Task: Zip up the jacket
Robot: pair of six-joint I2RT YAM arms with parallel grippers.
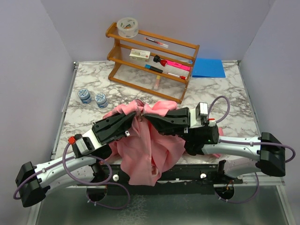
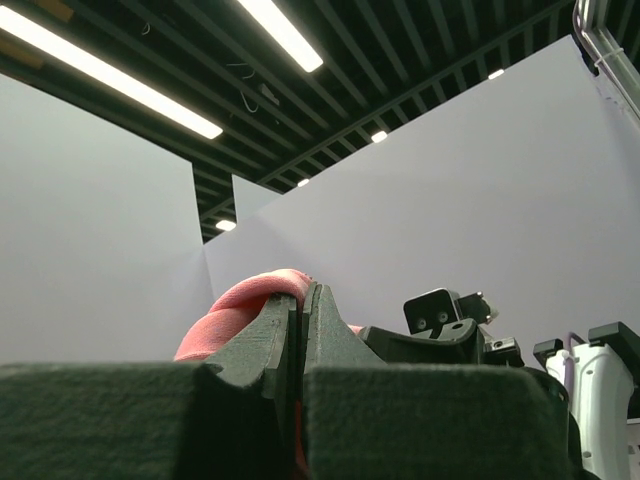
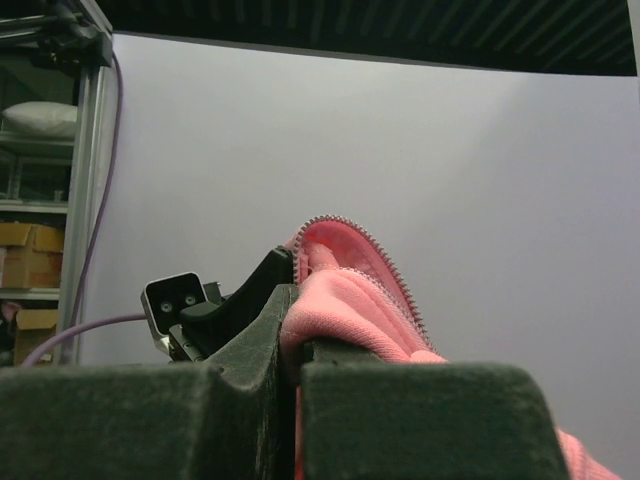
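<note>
The pink jacket (image 1: 151,140) hangs bunched beneath my two grippers in the top view, its lower folds reaching past the table's front edge. Near its upper edge, my left gripper (image 1: 133,115) is shut on jacket fabric, which also shows beside the fingertips in the left wrist view (image 2: 245,305). Close on the other side, my right gripper (image 1: 145,116) is shut with pink cloth at its fingers. In the right wrist view, the zipper teeth (image 3: 385,262) curve in a loop above the folded cloth. The zipper pull cannot be made out.
Two blue-and-white jars (image 1: 84,96) stand at the left of the marble table. Behind the jacket is a wooden rack (image 1: 149,88) with stationery and a tape roll, and a blue folder (image 1: 208,68) lies at its right. Table space at the right is clear.
</note>
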